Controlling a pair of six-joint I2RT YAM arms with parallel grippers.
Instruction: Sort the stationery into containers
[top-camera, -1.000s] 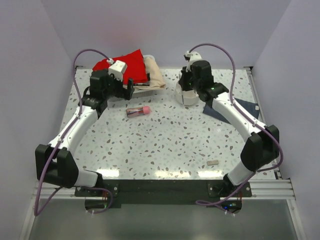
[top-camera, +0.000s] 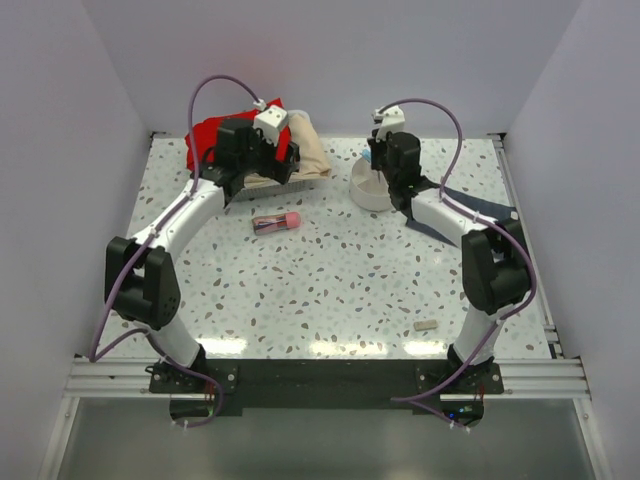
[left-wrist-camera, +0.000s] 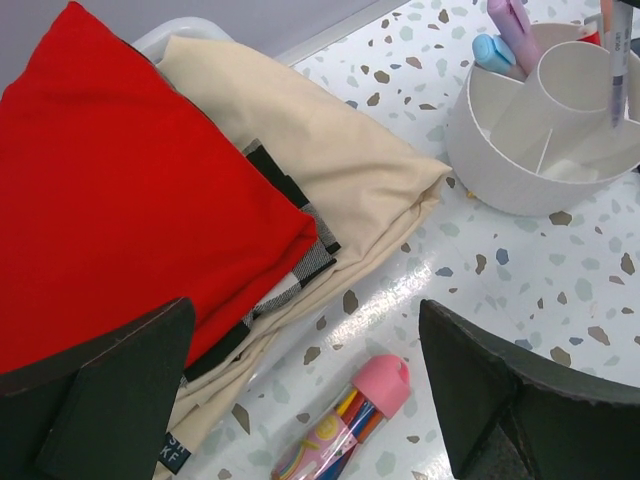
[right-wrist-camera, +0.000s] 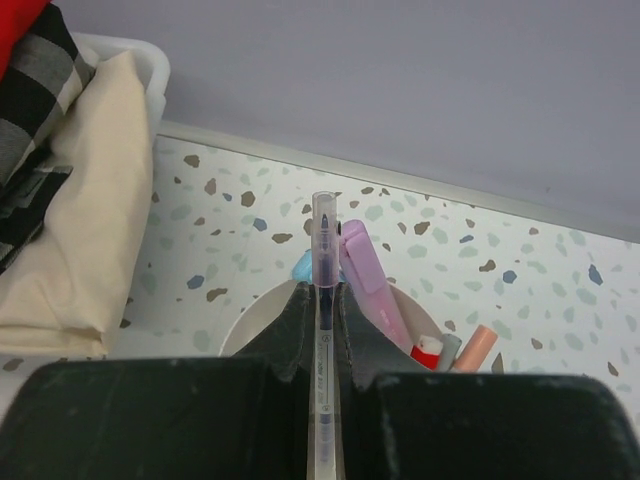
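A clear, slim pen (right-wrist-camera: 324, 240) stands upright, with my right gripper shut on it. In the left wrist view the pen's lower end overlaps the round white divided holder (left-wrist-camera: 508, 178); how deep it reaches I cannot tell. Inside that holder are a pink-purple highlighter (right-wrist-camera: 364, 262), a light blue item (right-wrist-camera: 302, 266), a red-and-white piece (right-wrist-camera: 426, 352), a grey one (right-wrist-camera: 447, 352) and an orange one (right-wrist-camera: 476, 349). My left gripper is open and empty, above the table near the cloths. A clear pencil tube with a pink cap (left-wrist-camera: 384, 383) lies below it.
A white bin (left-wrist-camera: 183, 32) at the back left holds red cloth (left-wrist-camera: 150, 190), beige cloth (left-wrist-camera: 290, 130) and checked cloth. Dark blue cloth (top-camera: 432, 232) lies right of the holder. A small beige block (top-camera: 426, 325) sits front right; the middle table is clear.
My right gripper has shifted back with the pen, from the holder's front side to over it. My left gripper has moved right, along the front of the cloth bin.
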